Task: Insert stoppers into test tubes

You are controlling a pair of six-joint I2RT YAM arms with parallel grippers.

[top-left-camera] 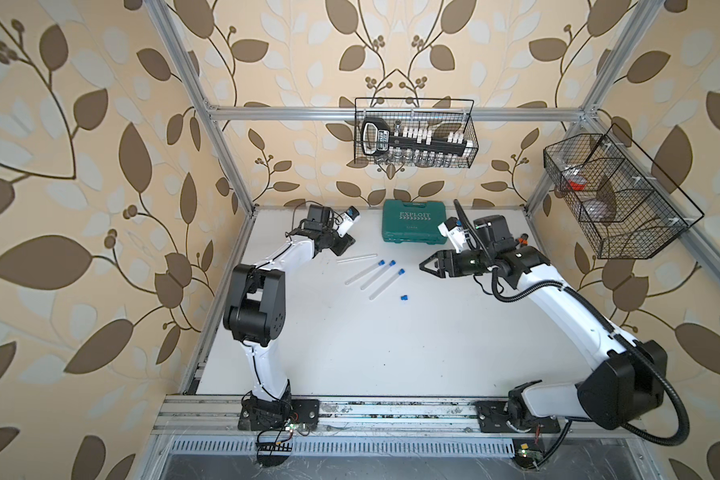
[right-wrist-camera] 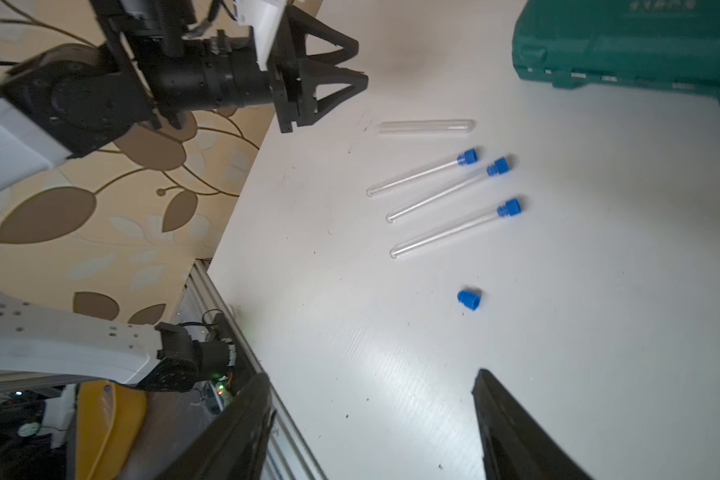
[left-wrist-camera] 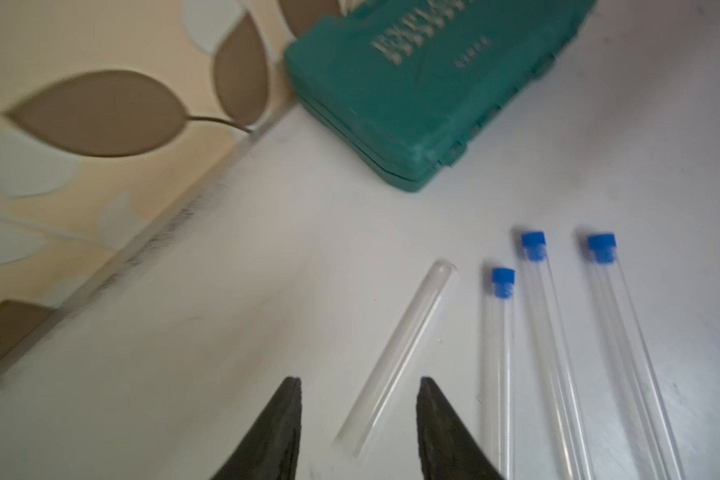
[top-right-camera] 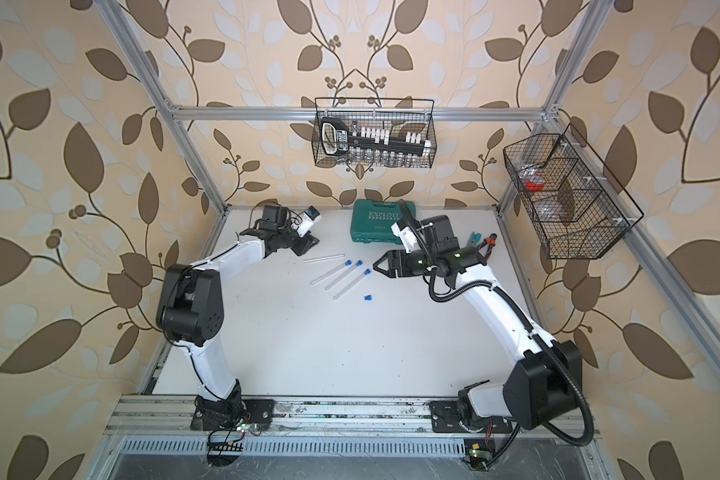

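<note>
Three glass test tubes [right-wrist-camera: 448, 233] with blue stoppers [right-wrist-camera: 508, 209] in their ends lie parallel on the white table. An uncapped tube [left-wrist-camera: 396, 352] lies nearest my left gripper. A loose blue stopper [right-wrist-camera: 468, 299] lies nearer the front, apart from them. My left gripper, behind and left of the tubes, is open with nothing between its fingers. My right gripper stands open and empty above the table, right of the tubes.
A green case [top-left-camera: 413, 220] lies along the back wall, with tools [top-right-camera: 488, 244] at the back right. Wire baskets [top-left-camera: 414, 156] hang on the back and right walls. The front of the table is clear.
</note>
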